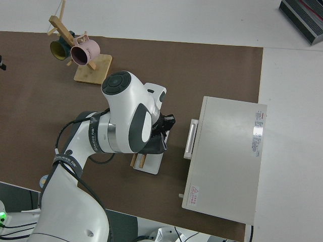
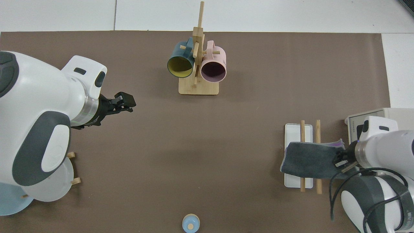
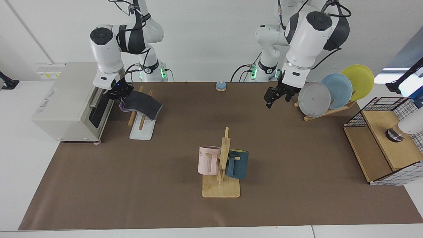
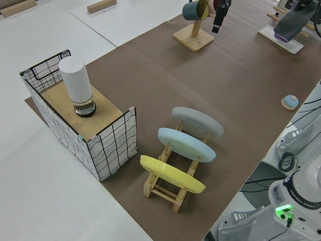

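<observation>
A grey cloth [image 2: 310,159] lies over the wooden bars of a white-based rack [image 3: 141,134]. My right gripper [image 2: 343,159] is at the cloth's right end in the top view; whether its fingers are shut on it is hidden. My left gripper [image 2: 128,105] hangs above the mat near the dish rack, apart from everything; its finger state is unclear. A mug tree [image 2: 198,87] holds a teal mug [image 2: 180,58] and a pink mug [image 2: 213,66].
A white appliance [image 1: 227,161] stands beside the cloth rack. Plates [image 3: 315,99], a wire-sided shelf [image 3: 372,154] with a cylinder [image 4: 75,80], and a small blue object [image 2: 190,224] border the mat. The middle is clear.
</observation>
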